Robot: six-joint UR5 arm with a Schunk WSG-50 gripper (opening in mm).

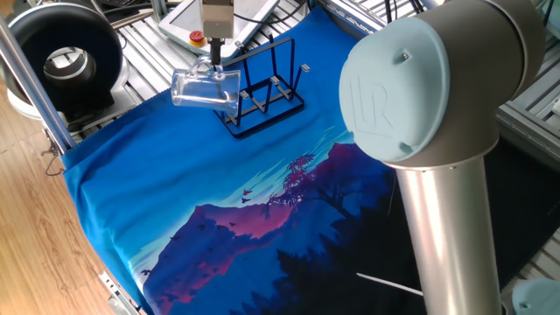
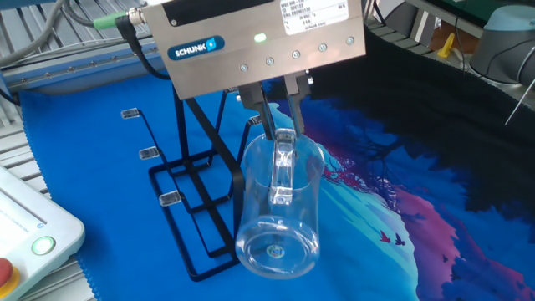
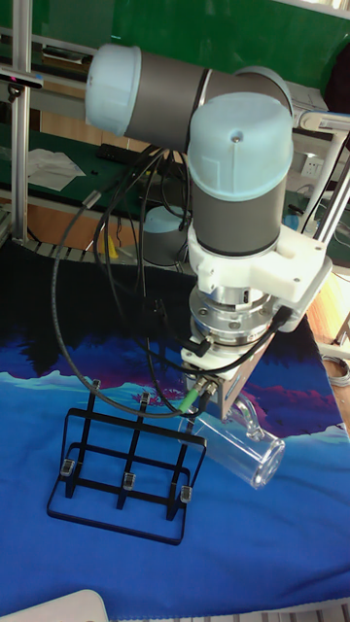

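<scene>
A clear glass mug (image 1: 206, 88) hangs on its side above the blue cloth, close beside a black wire rack (image 1: 267, 109). My gripper (image 2: 282, 132) is shut on the mug's handle (image 2: 282, 171), one dark finger on each side of it. In exterior view 2 the mug's thick round base faces the camera, and the rack (image 2: 191, 209) stands to its left. One end of the mug (image 3: 240, 451) overlaps the rack's right edge in exterior view 3; whether they touch I cannot tell. The rack (image 3: 124, 477) holds nothing and has small clear-tipped prongs.
A printed blue cloth (image 1: 131, 175) covers the table, with wide free room in front of the rack. Behind the rack lies a control tablet (image 1: 184, 22) with a red stop button (image 1: 198, 38). A black round device (image 1: 66, 66) stands at the left.
</scene>
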